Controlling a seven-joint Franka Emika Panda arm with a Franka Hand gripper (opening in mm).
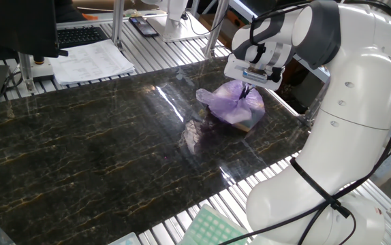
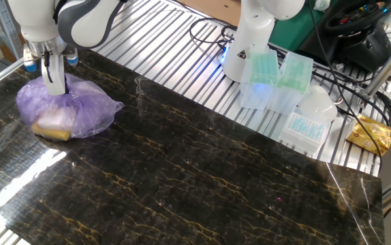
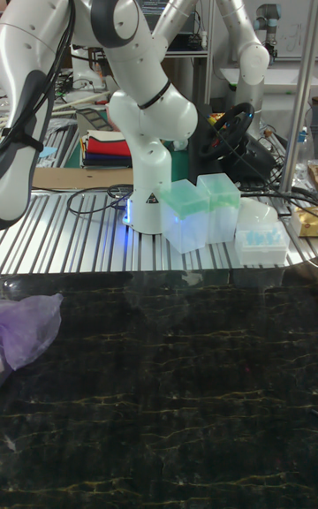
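Note:
A translucent purple plastic bag point(image 1: 235, 103) sits at the far right part of the dark marble-patterned tabletop. Something yellowish and pale shows through the low side of the bag point(image 2: 63, 122) in exterior view 2. My gripper point(image 1: 244, 91) points down at the top of the bag, its dark fingertips close together against the gathered plastic. Whether they pinch the film cannot be made out, and exterior view 2 hides the fingers behind the white hand. Only the bag's edge point(image 3: 28, 328) enters exterior view 3, at the left; my fingers are out of that picture.
Green-lidded clear boxes point(image 2: 263, 71) and a white tip rack point(image 2: 306, 131) stand on the slatted metal rail beside the tabletop. A golden packet point(image 2: 370, 135) lies past them. A second white arm point(image 3: 146, 165) is mounted behind. The tabletop's middle is clear.

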